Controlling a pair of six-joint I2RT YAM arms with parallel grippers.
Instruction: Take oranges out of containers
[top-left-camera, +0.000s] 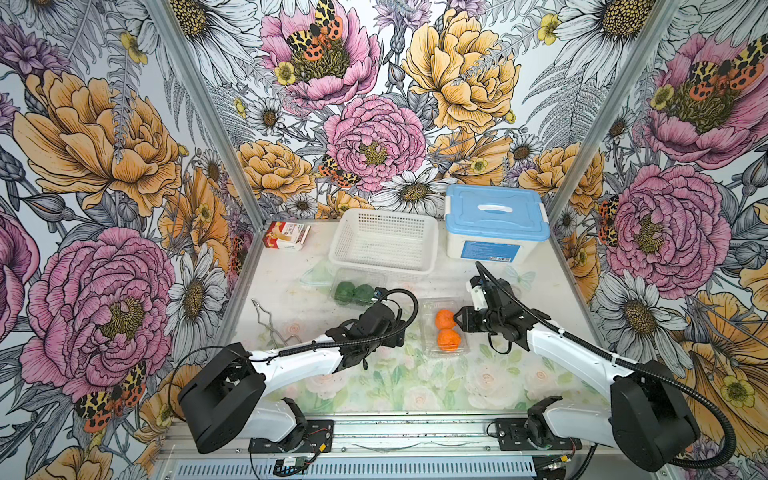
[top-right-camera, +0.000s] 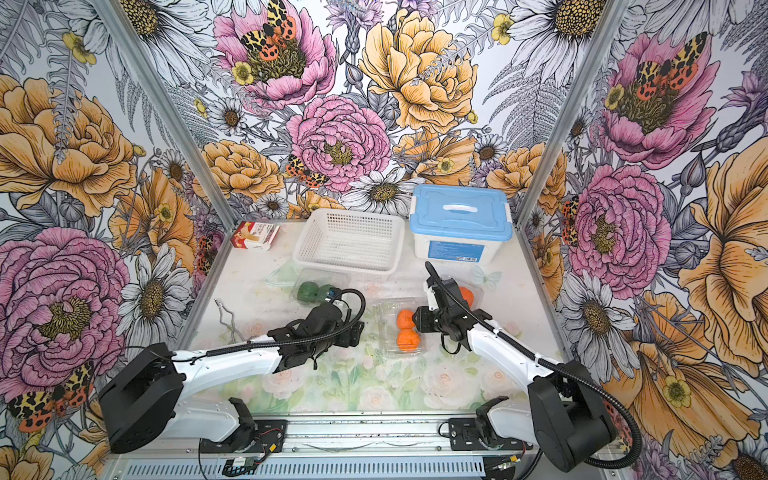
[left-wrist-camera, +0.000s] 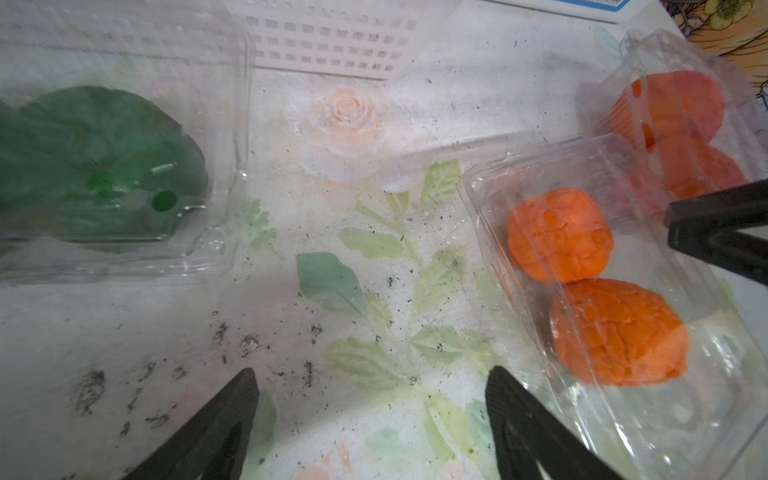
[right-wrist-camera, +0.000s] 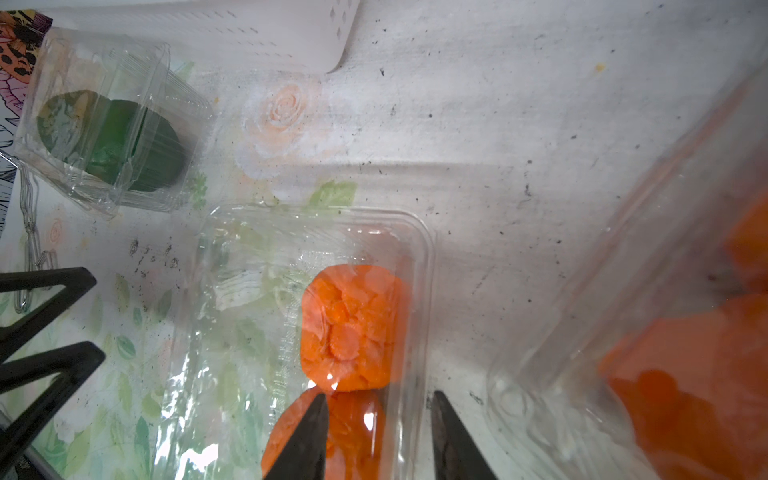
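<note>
Two oranges (right-wrist-camera: 349, 324) lie in a clear plastic container (right-wrist-camera: 228, 336) at the middle of the table. My right gripper is open right over it, near its right wall, with nothing held. My left gripper stands open to the left of that container, above bare table, its fingertips blurred at the bottom of the left wrist view. A second clear container with oranges (left-wrist-camera: 672, 104) stands to the right, largely hidden behind my right arm in the top views.
A clear container with green fruit (top-left-camera: 352, 289) stands left of the oranges. A white basket (top-left-camera: 382, 240), a blue-lidded box (top-left-camera: 496, 220) and a small carton (top-left-camera: 286, 234) line the back. Metal tongs (top-left-camera: 268, 324) lie at the left.
</note>
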